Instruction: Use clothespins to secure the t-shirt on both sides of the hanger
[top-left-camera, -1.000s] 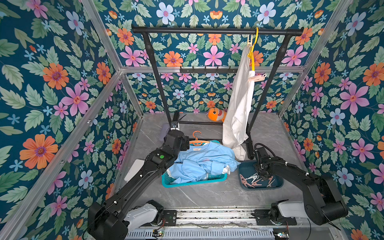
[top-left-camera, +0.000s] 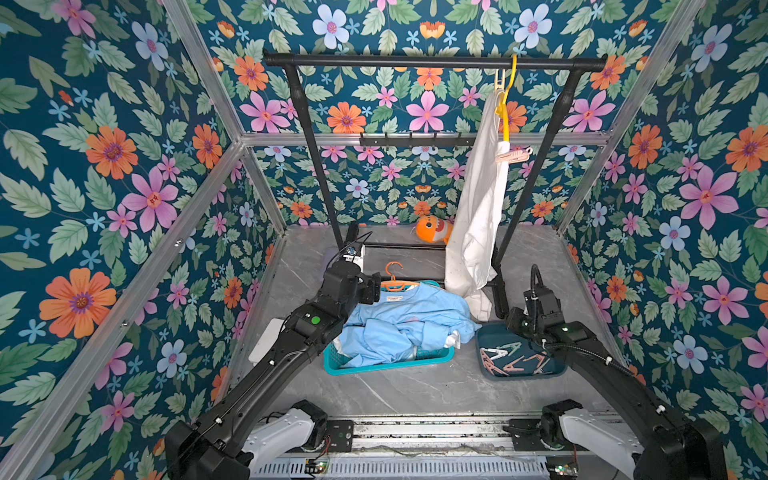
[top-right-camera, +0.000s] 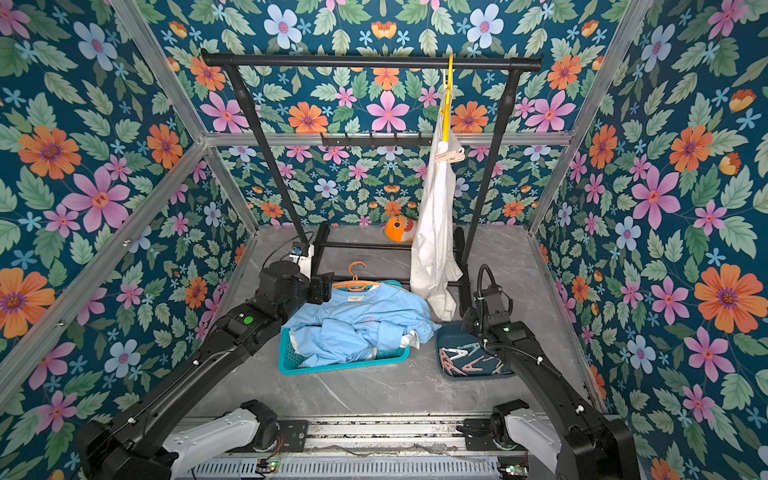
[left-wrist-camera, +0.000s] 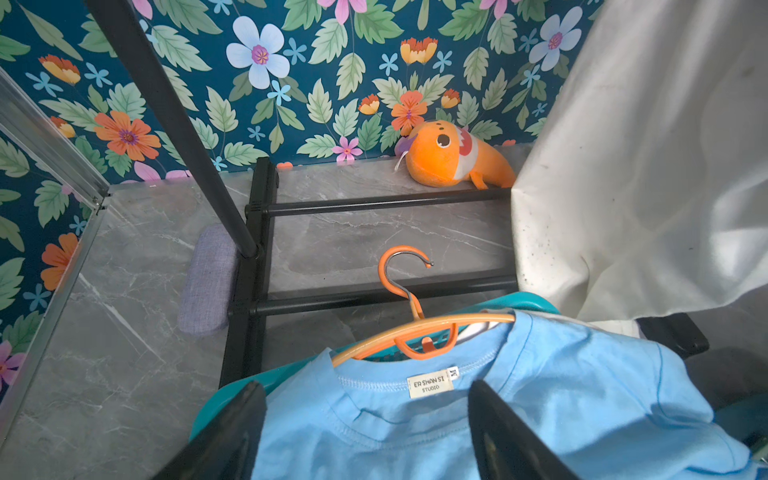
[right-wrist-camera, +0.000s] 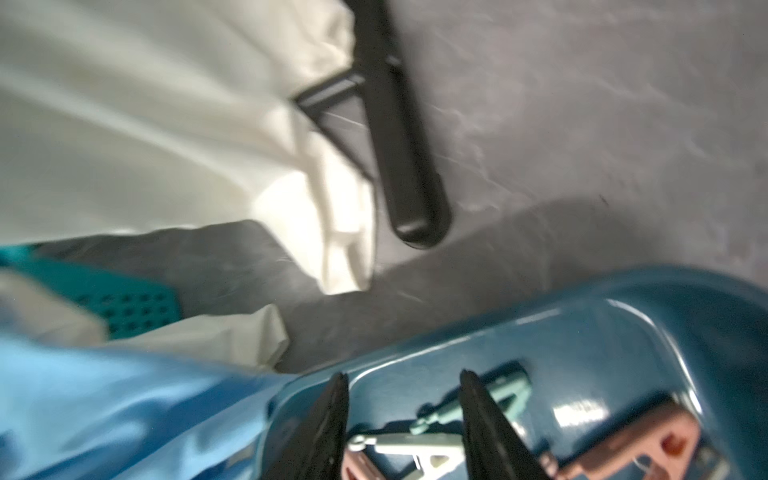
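Observation:
A light-blue t-shirt (top-left-camera: 408, 316) with an orange hanger (left-wrist-camera: 432, 324) in its collar lies in a teal basket (top-left-camera: 384, 368). My left gripper hangs above it, fingers apart in view; what lies between cannot be told. My right gripper is part open over a dark-blue bin (right-wrist-camera: 592, 312) of clothespins (top-left-camera: 512, 360), with pins visible below its fingers. A white garment (top-left-camera: 476, 200) hangs from a yellow hanger (top-left-camera: 505, 120) on the rack, with pink pins clipped near it.
The black rack (top-left-camera: 432, 61) stands at the back, its base on the floor. An orange plush toy (left-wrist-camera: 452, 156) and a grey cushion (left-wrist-camera: 206, 280) lie behind. Bare floor is at both sides.
My right gripper has risen from low in the clothespin bin. The left arm has shifted only slightly.

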